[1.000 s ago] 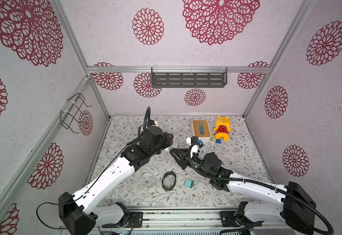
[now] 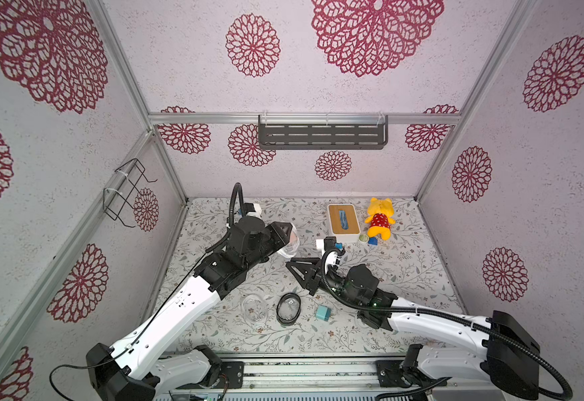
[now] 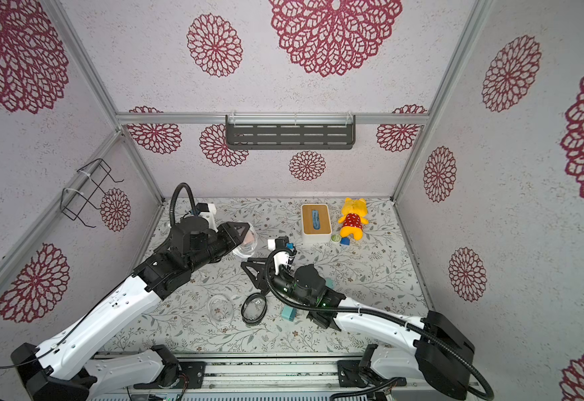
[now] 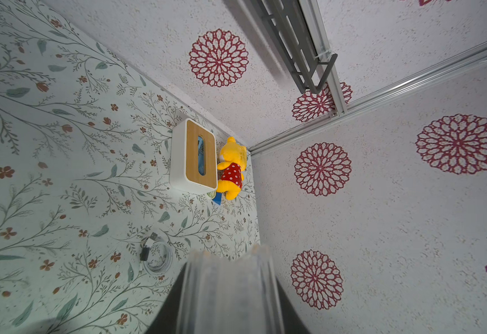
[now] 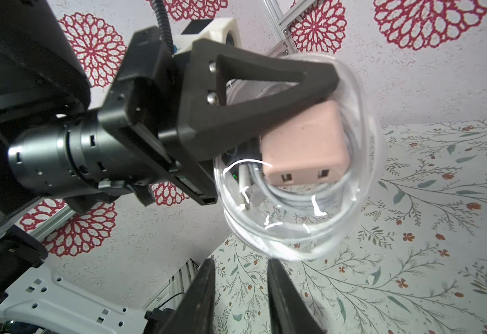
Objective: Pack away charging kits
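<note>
My left gripper (image 2: pixel 284 234) is shut on a clear round container (image 5: pixel 288 245), held tilted above the table. Inside it a pale pink charger block (image 5: pixel 304 150) and a coiled pale cable (image 5: pixel 310 194) show in the right wrist view. Just below the container, my right gripper is open with nothing between its fingers. A black coiled cable (image 2: pixel 280 317) lies near the table's front, beside an empty-looking clear round piece (image 2: pixel 254 310). To their right sits a teal block (image 2: pixel 322 312). A white coiled cable (image 4: pixel 160 261) lies on the table in the left wrist view.
A white box with a wooden lid (image 2: pixel 343 219) stands at the back right, next to a yellow bear toy (image 2: pixel 380 219). A small blue item (image 2: pixel 373 241) lies before the bear. The right side of the table is largely free.
My left arm has swung a little left, and the container shows more clearly beyond its gripper. The right gripper has shifted slightly to the front and left.
</note>
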